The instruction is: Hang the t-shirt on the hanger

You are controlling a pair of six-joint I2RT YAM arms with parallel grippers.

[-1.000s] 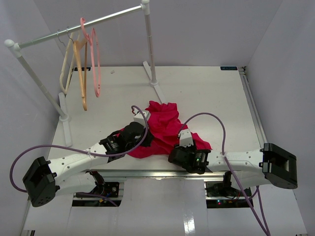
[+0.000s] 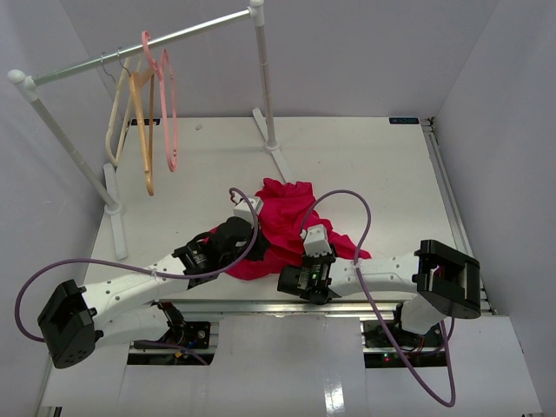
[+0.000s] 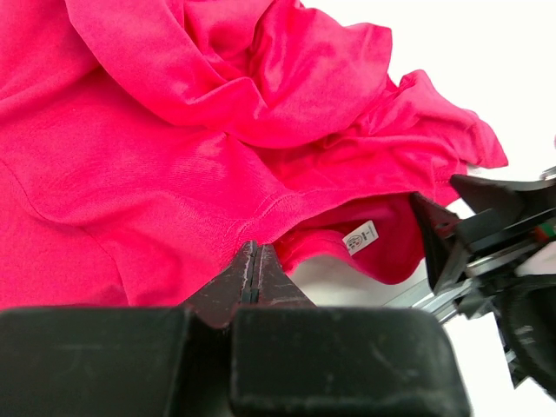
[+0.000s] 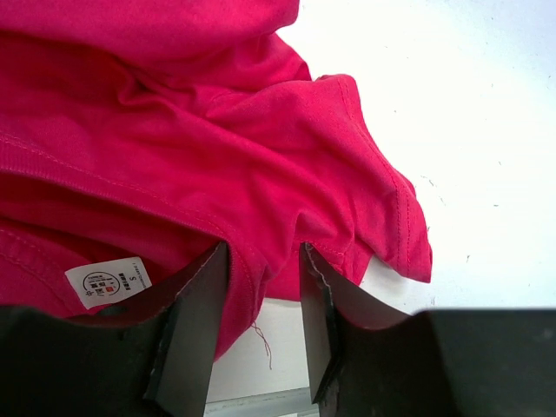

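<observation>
The red t-shirt [image 2: 282, 208] lies crumpled on the white table, its collar and size label [image 3: 360, 237] facing the near edge. My left gripper is shut, its tips down at the shirt by the neck opening; whether cloth is between them is hidden. My right gripper is open, its fingers either side of a fold at the collar's end. Pink [image 2: 170, 139], wooden [image 2: 142, 130] and cream [image 2: 113, 122] hangers hang on the rail.
The white rack [image 2: 267, 87] stands over the left and back of the table [image 2: 382, 174]; its back foot lies just behind the shirt. The right part of the table is clear. A metal rail runs along the near edge.
My right arm has moved left and slightly back over the shirt. The left arm has hardly moved.
</observation>
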